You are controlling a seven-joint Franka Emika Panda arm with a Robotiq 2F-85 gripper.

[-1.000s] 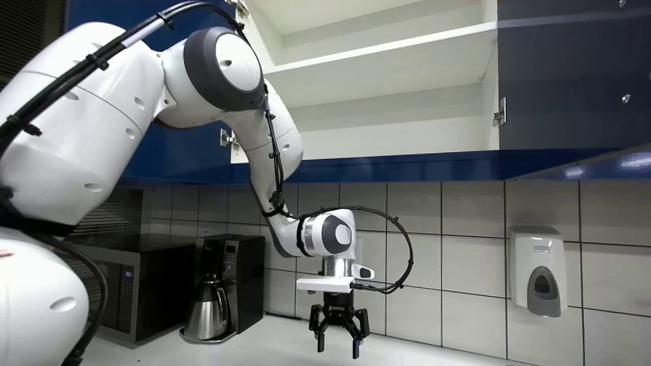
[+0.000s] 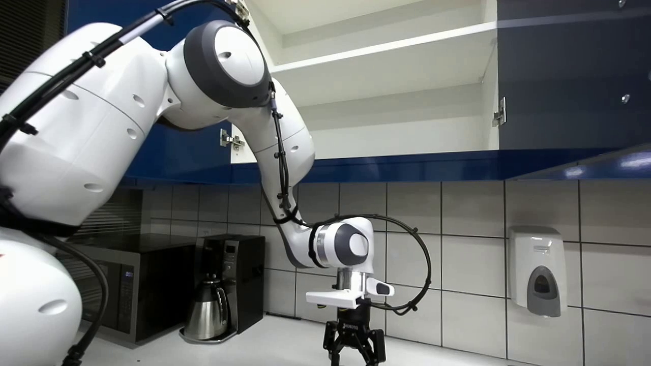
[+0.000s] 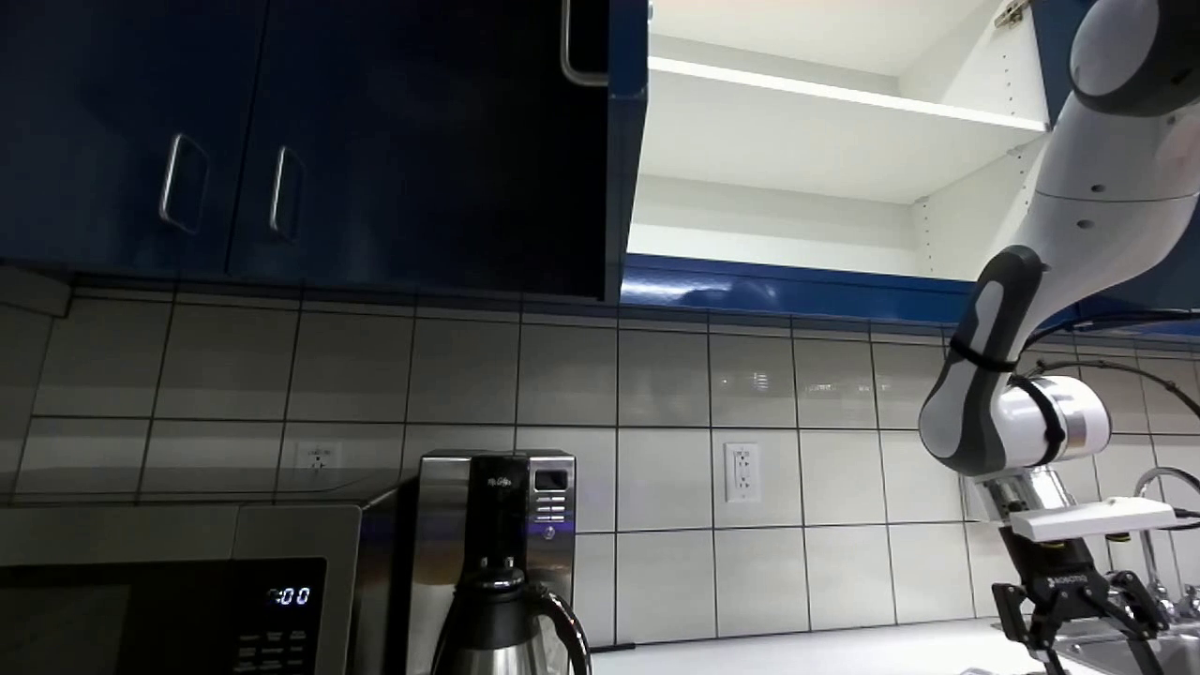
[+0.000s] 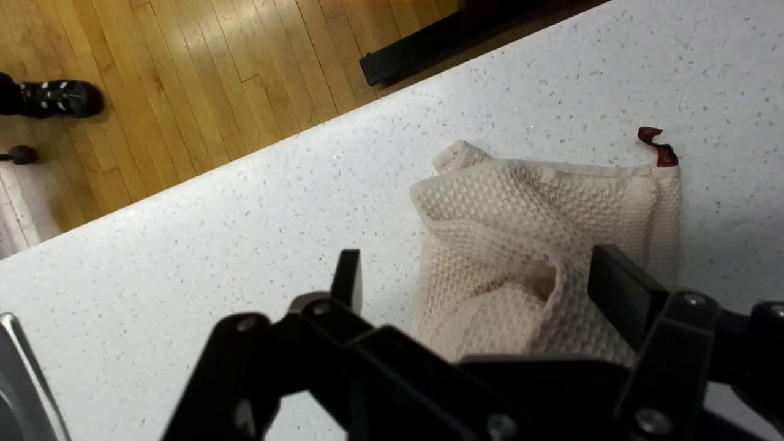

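A beige waffle-weave cloth (image 4: 529, 242) lies crumpled on the white speckled counter (image 4: 294, 213) in the wrist view, with a dark red loop at one corner. My gripper stands open above it. One finger (image 4: 625, 294) is over the cloth's right part, while the other finger (image 4: 348, 279) is off its left side, over bare counter. Whether the fingertips touch the cloth or counter cannot be told. The gripper (image 2: 352, 360) hangs pointing down at the bottom of exterior view 1, its tips close to the frame edge. Neither exterior view shows the cloth.
A coffee maker with a steel carafe (image 2: 207, 311) and a microwave (image 2: 131, 286) stand on the counter. Overhead is an open, empty cabinet (image 2: 390, 91). A sink edge (image 4: 33, 375) shows at the wrist view's lower left. Counter around the cloth is clear.
Compared with a second ago, my arm and gripper have moved lower and to the right in exterior view 1.
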